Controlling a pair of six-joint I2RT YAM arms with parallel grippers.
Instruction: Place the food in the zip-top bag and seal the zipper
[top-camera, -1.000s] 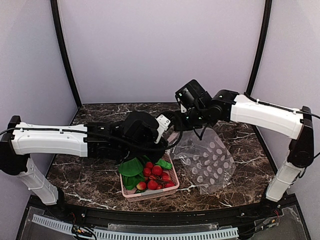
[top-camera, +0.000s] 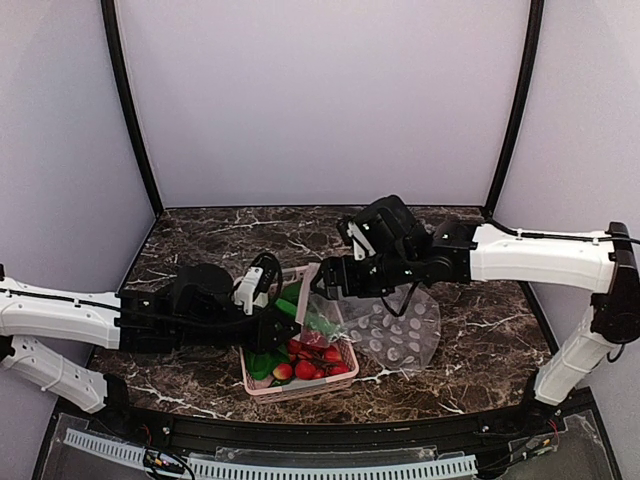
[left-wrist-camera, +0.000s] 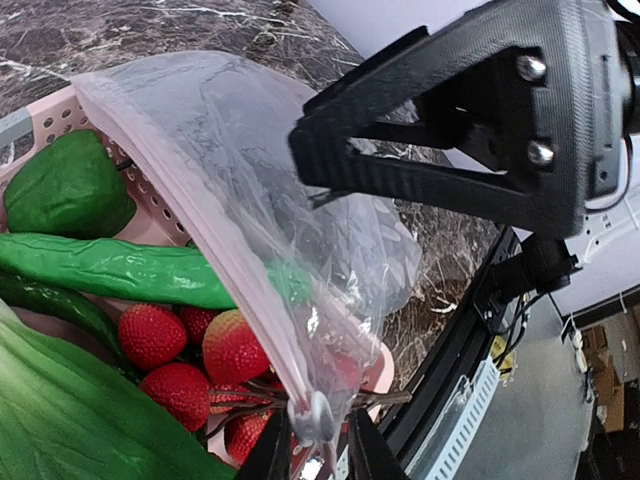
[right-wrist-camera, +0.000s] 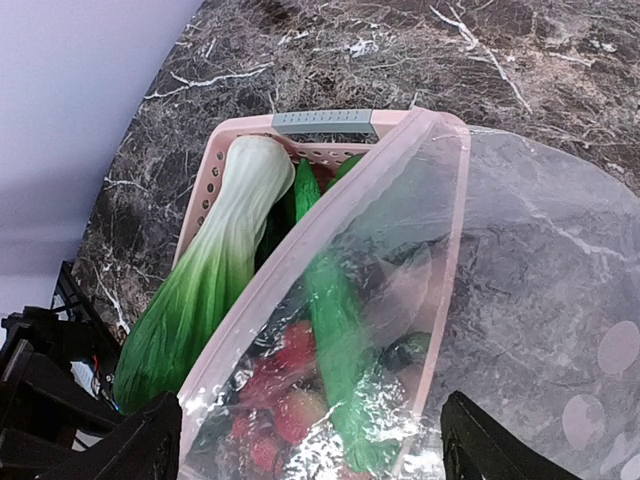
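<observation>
The clear zip top bag (right-wrist-camera: 520, 210) with its pale zip strip drapes slantwise over the basket's right part and onto the table; food shows through it. Beside the bag lie a leafy bok choy (right-wrist-camera: 225, 245) and strawberries (left-wrist-camera: 152, 335); a long green pepper (left-wrist-camera: 110, 268) runs partly under the plastic. A corner of the bag sits bunched between the fingers of my left gripper; whether they pinch it is unclear. My right gripper stands open above the bag, its fingers wide apart over the mouth edge.
A pink basket (top-camera: 262, 392) holds the food. Dark marbled table (top-camera: 480, 350) lies clear at the right, front left and behind. The two arms are close together over the basket.
My right gripper has moved left and down toward the bag's mouth. My left gripper has shifted slightly left and forward over the basket; the bag's mouth edge has moved left and toward the front.
</observation>
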